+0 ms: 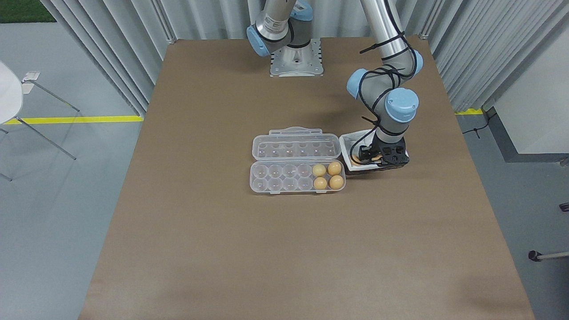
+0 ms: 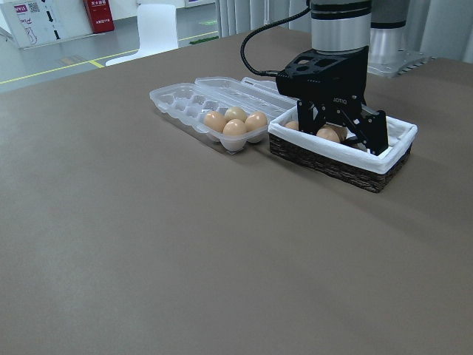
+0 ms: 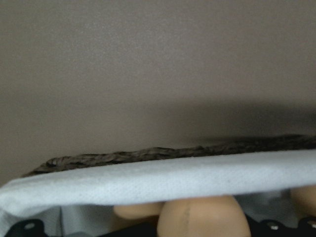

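Note:
A clear egg carton [image 1: 281, 176] lies open on the table, several tan eggs [image 2: 234, 128] in its right-hand cups. Right of it is a dark wicker basket [image 2: 328, 166] with a white liner [image 3: 148, 180], holding more eggs [image 3: 202, 219]. My gripper [image 2: 344, 133] is down inside the basket among the eggs, mostly covered by the arm in the front view. The wrist view shows only dark edges of it along the bottom, around an egg. Whether its fingers grip that egg or stand apart from it I cannot tell.
The brown table [image 1: 309, 245] is bare in front of and left of the carton. My own arm [image 1: 272, 29] with its metal base stands at the back edge. A white chair [image 2: 157, 26] is beyond the table.

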